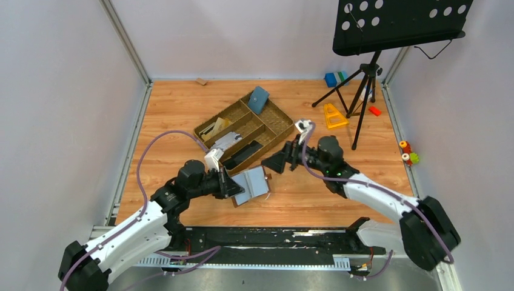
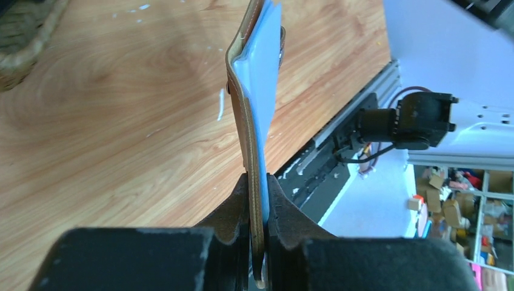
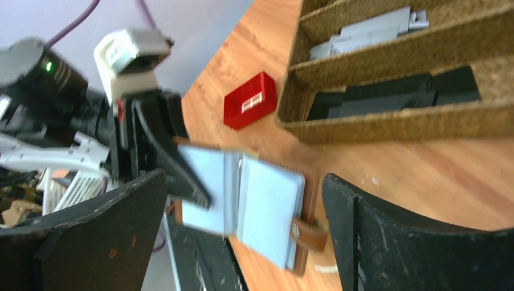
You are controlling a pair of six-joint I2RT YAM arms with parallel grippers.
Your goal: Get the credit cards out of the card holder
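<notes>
An open card holder (image 1: 252, 183), brown outside with pale blue inner faces and a strap, is held by my left gripper (image 1: 230, 188). In the left wrist view the holder (image 2: 260, 91) stands edge-on, pinched between the shut fingers. My right gripper (image 1: 282, 157) is open and empty, above and to the right of the holder; in the right wrist view the holder (image 3: 270, 212) lies blurred beyond and between its fingers. Whether cards are inside cannot be told.
A divided woven basket (image 1: 273, 118) with several items sits behind the holder. A red box (image 3: 248, 103) is beside it. A music stand (image 1: 363, 91) and yellow piece (image 1: 335, 124) occupy the back right. The front right table is clear.
</notes>
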